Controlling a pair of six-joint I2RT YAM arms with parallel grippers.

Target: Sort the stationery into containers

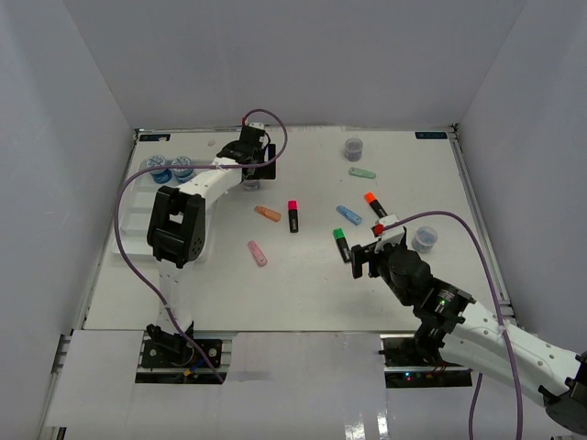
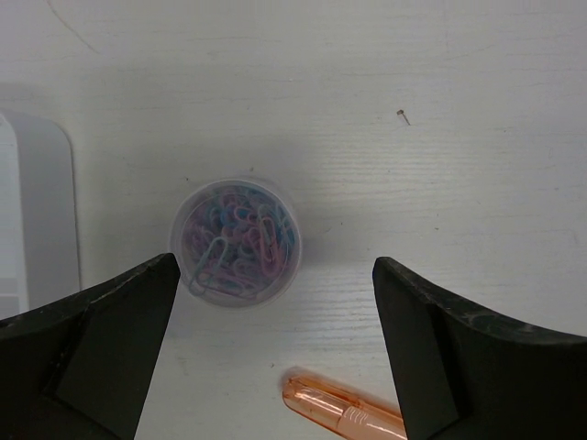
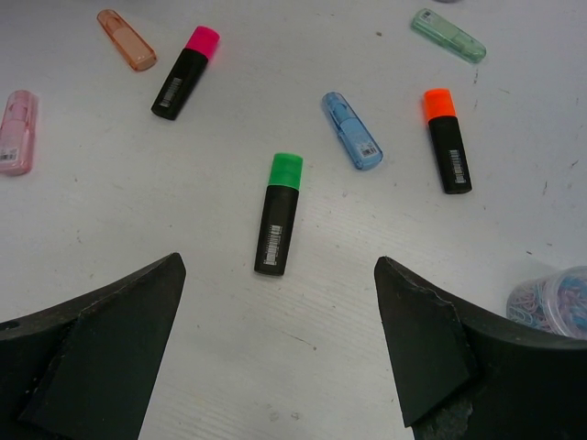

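Observation:
My left gripper is open above a clear round cup of coloured paper clips (image 2: 235,243), with nothing between its fingers. Two blue-topped cups (image 1: 159,168) sit in the white tray (image 2: 46,211) at the left. My right gripper stands open over the lower right of the table, near a green-capped highlighter (image 3: 277,215). Around it lie pink-capped (image 3: 182,78) and orange-capped (image 3: 447,147) highlighters, blue (image 3: 353,133), green (image 3: 448,35), orange (image 3: 127,38) and pink (image 3: 16,137) small items, and a clip cup (image 3: 550,302).
Another round cup (image 1: 353,147) stands at the back right. The front middle of the table (image 1: 293,298) is clear. Walls border the workspace at back and sides.

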